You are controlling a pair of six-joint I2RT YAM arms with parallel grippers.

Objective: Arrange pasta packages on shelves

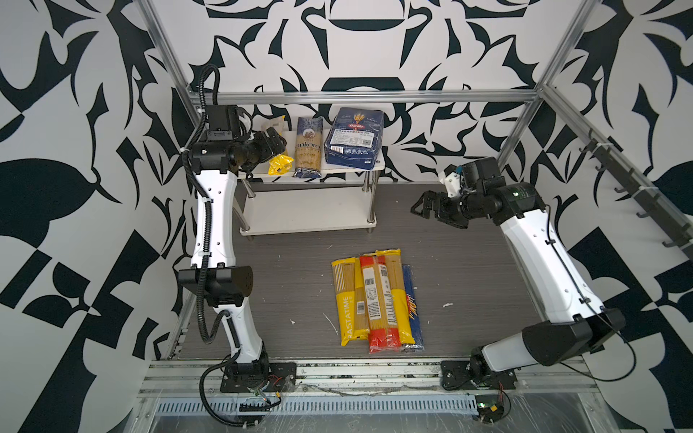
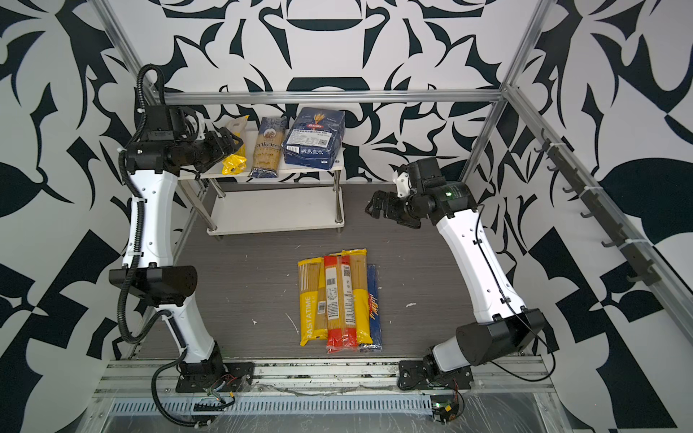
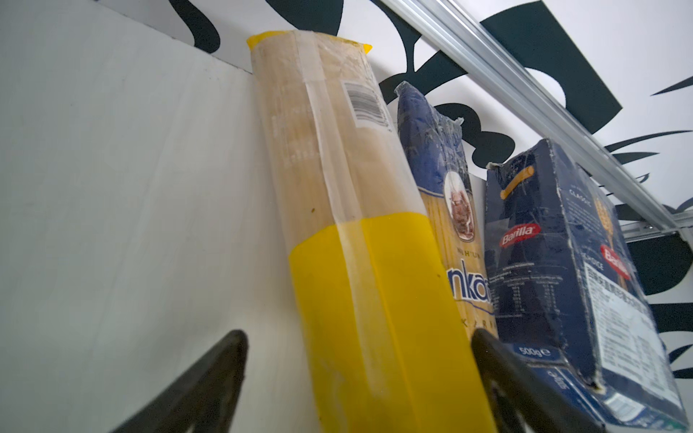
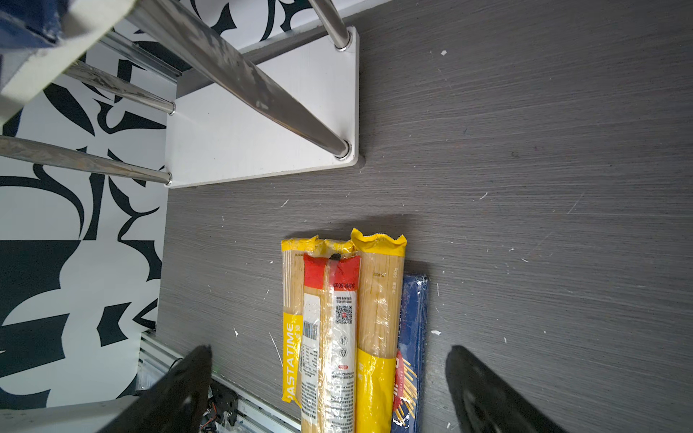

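Observation:
On the upper shelf, a yellow pasta package [image 3: 386,317] lies left of an Ankara package [image 1: 308,148] and a stack of blue Barilla packs [image 1: 353,137]. My left gripper [image 1: 273,146] is open over the yellow package, its blurred fingertips either side of it in the left wrist view. On the floor lies a bundle of pasta: yellow PASTATIME packs [image 4: 375,324], a red-ended pack [image 4: 328,339] on top and a blue pack [image 4: 410,346] at the right. My right gripper [image 1: 421,203] hangs open right of the shelf, nothing between its fingers.
The white lower shelf [image 1: 303,209] is empty. Steel posts [image 4: 238,79] join the two shelves. The dark floor [image 1: 469,274] is clear around the bundle. Frame rails and patterned walls surround the space.

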